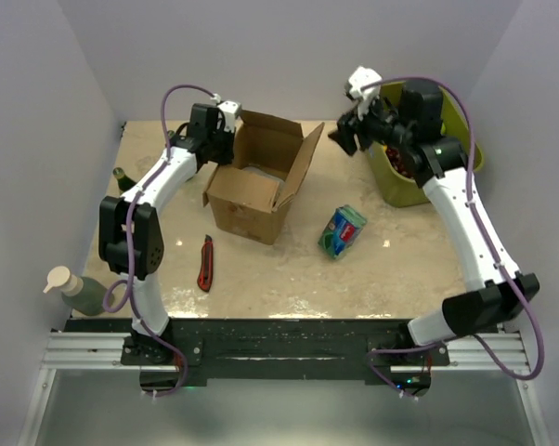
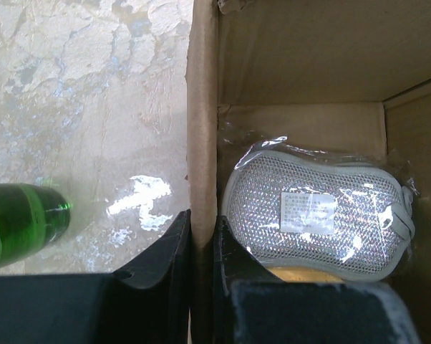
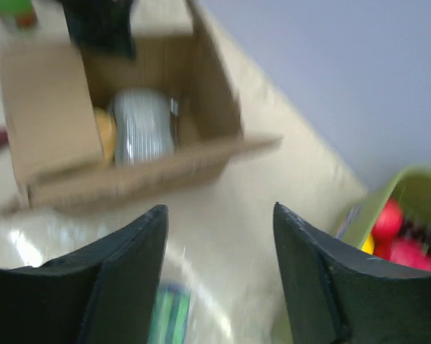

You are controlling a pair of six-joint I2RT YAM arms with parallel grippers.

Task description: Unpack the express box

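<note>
The cardboard box (image 1: 247,214) stands open at the middle back. My left gripper is shut on its left wall. Inside lie a mesh pouch in clear plastic (image 2: 308,186) and something yellow (image 2: 305,274), partly hidden. My right gripper is open, raised right of the box near the green basket (image 1: 397,188), nothing between its fingers; its view is blurred. A green-and-red carton (image 1: 341,231) lies on the table, right of the box.
A red box cutter (image 1: 206,263) lies front left. A green bottle (image 2: 22,222) stands or lies left of the box. A pump bottle (image 1: 80,294) is at the left edge. The front right table is clear.
</note>
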